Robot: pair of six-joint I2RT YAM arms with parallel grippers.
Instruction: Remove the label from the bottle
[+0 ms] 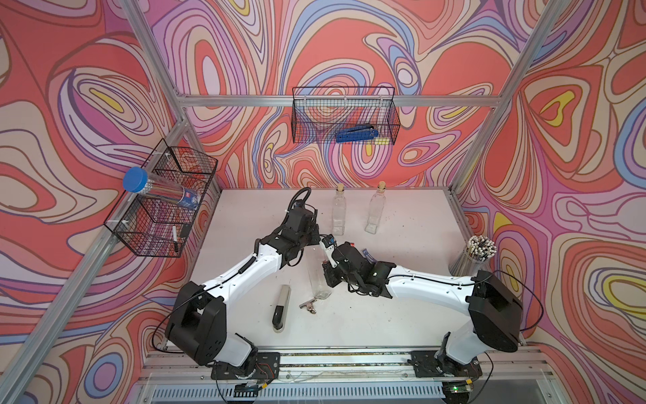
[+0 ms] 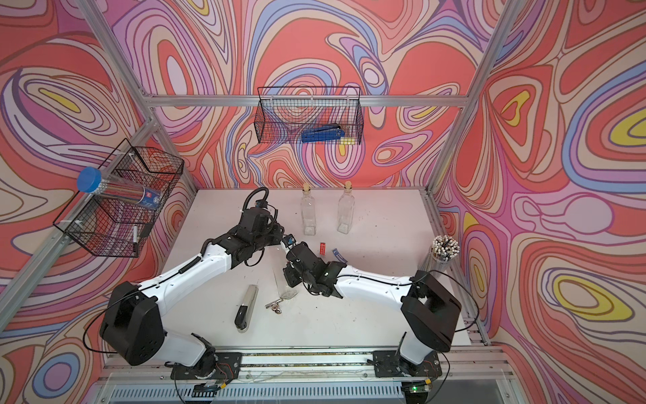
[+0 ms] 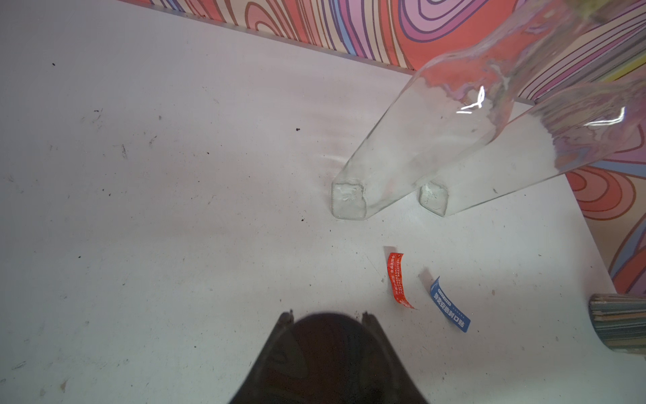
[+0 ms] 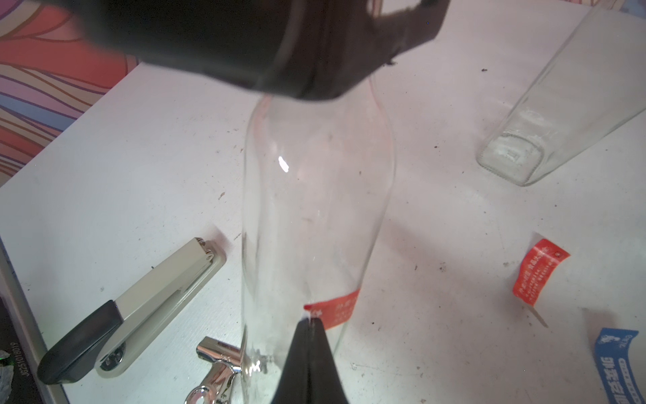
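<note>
A clear bottle (image 4: 316, 202) hangs tilted under my left gripper, which is shut on its upper end; the hold itself is hidden. The bottle's base (image 1: 323, 294) shows low in the top left view. A red label (image 4: 336, 309) clings low on the bottle's side, its upper left edge just above the fingertips. My right gripper is shut with nothing between its fingers, and the label lies outside them.
A red strip (image 3: 398, 281) and a blue strip (image 3: 449, 306) lie loose on the table. Two clear bottles (image 1: 338, 215) stand behind. In front are a stapler (image 1: 280, 308) and a metal clip (image 1: 308, 305). The table's front right is clear.
</note>
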